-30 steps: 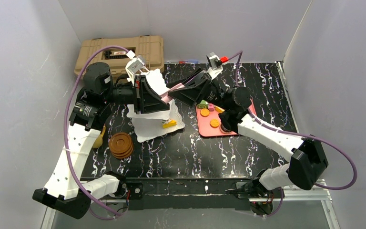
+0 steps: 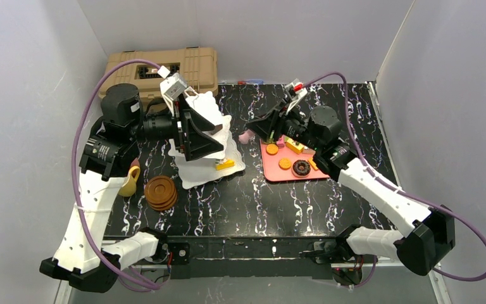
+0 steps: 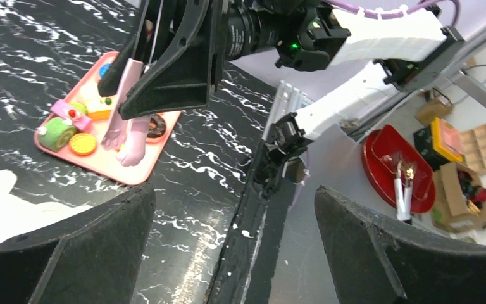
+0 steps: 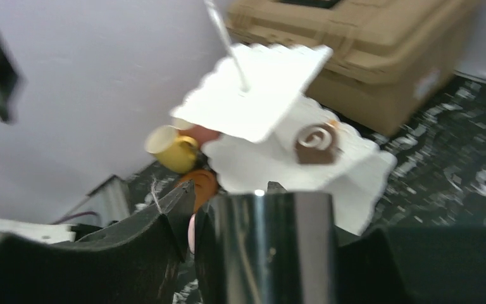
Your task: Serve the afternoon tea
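A pink tong-like piece (image 3: 134, 139) hangs at my right gripper (image 2: 259, 126), which is to the right of the white tiered stand (image 2: 196, 171). How far its fingers stand apart is hard to see in the right wrist view. My left gripper (image 2: 195, 135) is over the stand, open, with nothing between its fingers in the left wrist view. The stand holds a brown piece with a white swirl (image 4: 313, 144) and a yellow piece (image 2: 225, 164). The pink tray (image 2: 272, 170) holds round biscuits, a chocolate ring (image 2: 301, 168) and other small treats.
A tan case (image 2: 196, 63) stands at the back left. A yellow mug (image 2: 128, 185) and brown coasters (image 2: 161, 190) sit left of the stand. The front middle of the marble table is clear.
My right gripper has moved away to the right with the pink piece, leaving my left gripper's fingers empty. The left arm has shifted slightly left.
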